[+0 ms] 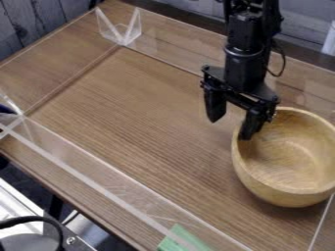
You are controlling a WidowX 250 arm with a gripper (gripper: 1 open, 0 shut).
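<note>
A black robot arm reaches down from the top right of the wooden table, its gripper [236,110] over the upper left rim of a large tan bowl [295,167]. Its two dark fingers point down, spread apart, one left of the bowl and the other at the rim. Nothing is held between them.
The wooden table [118,108] is mostly clear in the middle and left. Clear plastic pieces run along the edges, and a green item [179,240] lies at the bottom edge. A grey wall stands at the back.
</note>
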